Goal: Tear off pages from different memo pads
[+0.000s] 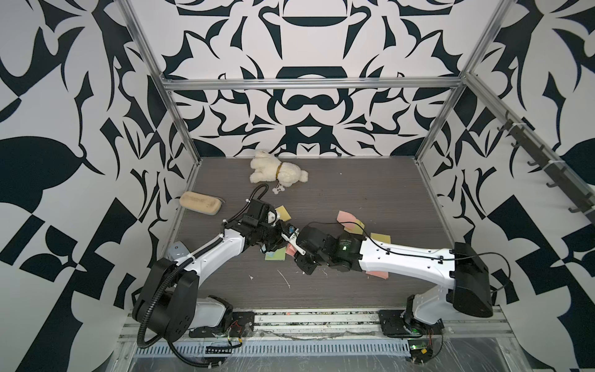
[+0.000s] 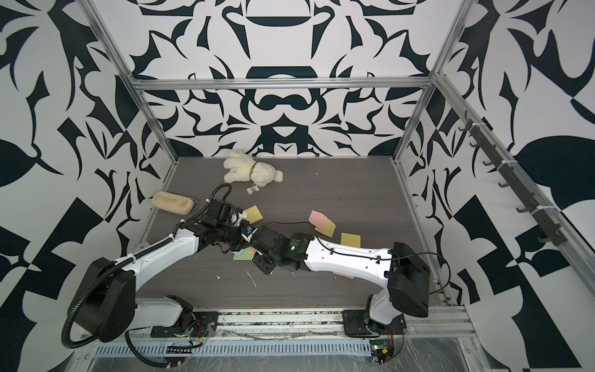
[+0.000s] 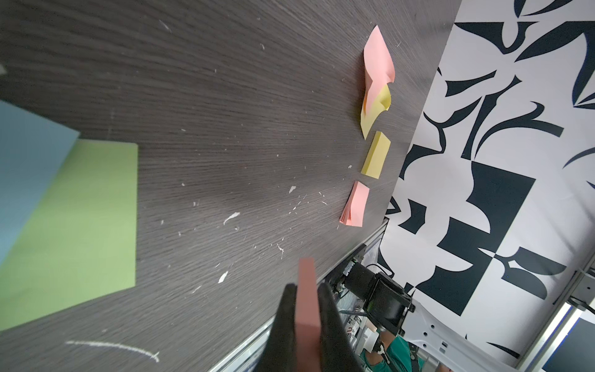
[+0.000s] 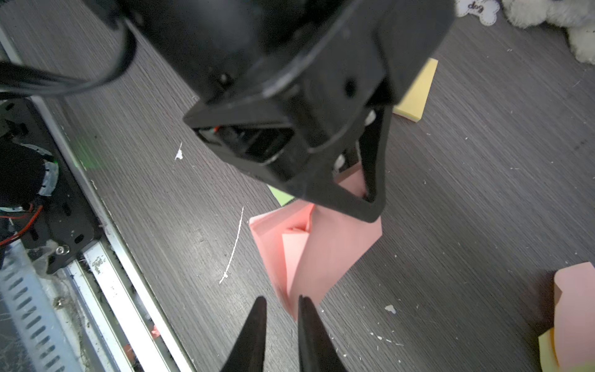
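Note:
A folded pink sheet (image 4: 337, 245) hangs in the air, with my left gripper shut on it. Edge-on in the left wrist view, it shows as a thin strip between the fingers. My right gripper stands open close to the sheet's lower corner; whether it touches the paper I cannot tell. On the table, a blue sheet (image 3: 28, 167) overlaps a green one (image 3: 93, 229). A yellow pad (image 4: 418, 93) lies behind the left gripper. Farther right are a yellow pad (image 3: 376, 155), a pink pad (image 3: 355, 204) and curled pink paper (image 3: 378, 62) over a yellow sheet (image 3: 375, 111).
A white plush toy (image 1: 275, 169) lies at the back left. A tan brush-like block (image 1: 200, 202) and a grey mouse-like object (image 1: 178, 250) sit along the left edge. The back right of the table is clear. Both grippers are very close together.

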